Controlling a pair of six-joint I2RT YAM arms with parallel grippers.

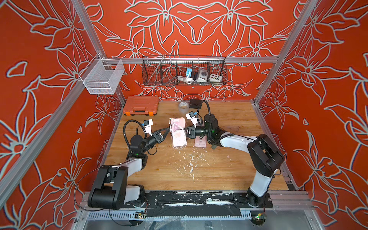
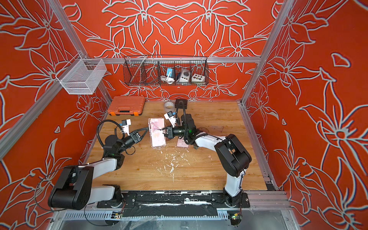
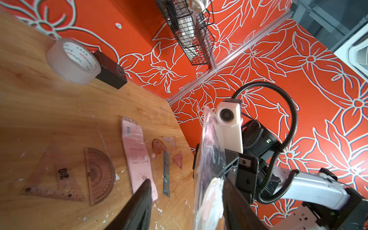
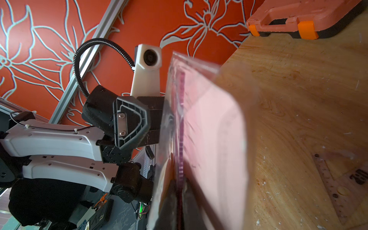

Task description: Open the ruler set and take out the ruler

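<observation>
A clear, pink-backed ruler-set pouch (image 1: 177,134) is held up over the table, its thin edge toward the camera in the left wrist view. My right gripper is shut on one layer of its plastic, beside a pink zip strip (image 4: 181,115). On the pouch's other side my left gripper (image 1: 168,131) stands open; the pouch edge (image 3: 209,184) shows between its fingers, without a clear grip. A small ruler (image 3: 166,174) lies on the table near a protractor (image 3: 100,176) and a set square (image 3: 57,182). Whether anything remains inside the pouch, I cannot tell.
A pink card (image 3: 138,159) lies below the right arm. At the back are a tape roll (image 1: 183,107), a black box (image 1: 195,103) and an orange case (image 1: 141,105). White scraps (image 1: 191,163) litter the front; the table's front left is clear.
</observation>
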